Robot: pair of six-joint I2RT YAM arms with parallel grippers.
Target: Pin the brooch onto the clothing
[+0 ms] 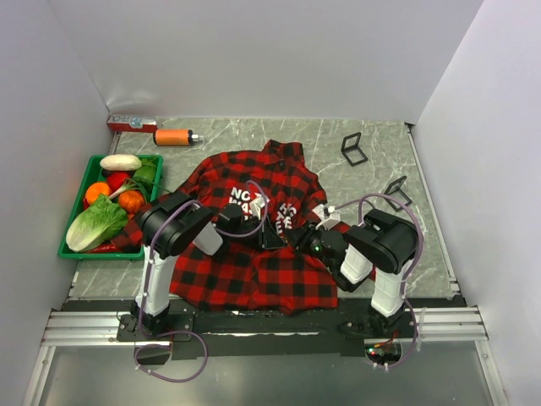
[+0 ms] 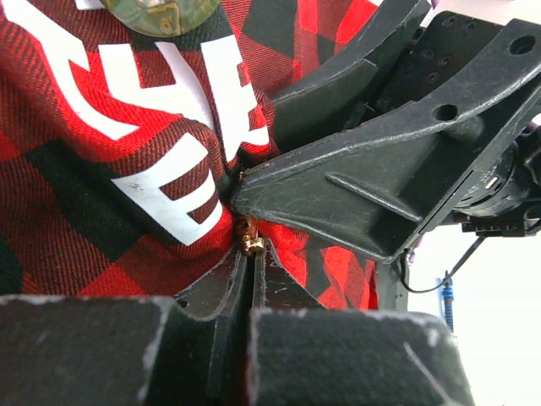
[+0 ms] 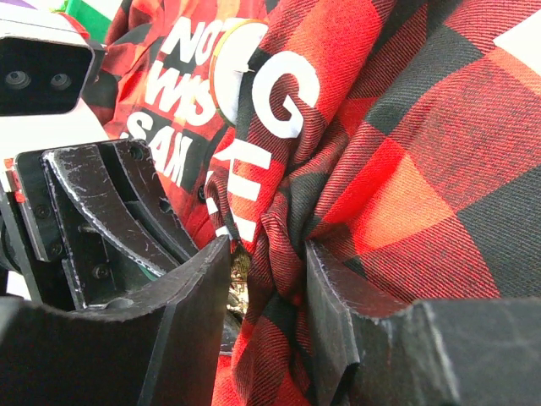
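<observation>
The red-and-black plaid shirt (image 1: 292,283) with white lettering lies spread on the table. Both grippers meet near its printed middle. In the left wrist view, my left gripper is shut on the small gold brooch (image 2: 253,244), which touches the cloth at its tips; most of the brooch is hidden. My right gripper stands part open, its fingers (image 3: 203,283) on either side of a raised fold of cloth (image 3: 277,245). Beside that fold, gold metal of the brooch shows by the left fingers. Whether its pin passes through the fabric cannot be seen.
A green basket (image 1: 63,245) of vegetables stands at the left. Behind the shirt lie an orange bottle (image 1: 172,137) and a red box (image 1: 131,123). Two small black frames (image 1: 353,149) sit at the right. Bare table shows at the back right.
</observation>
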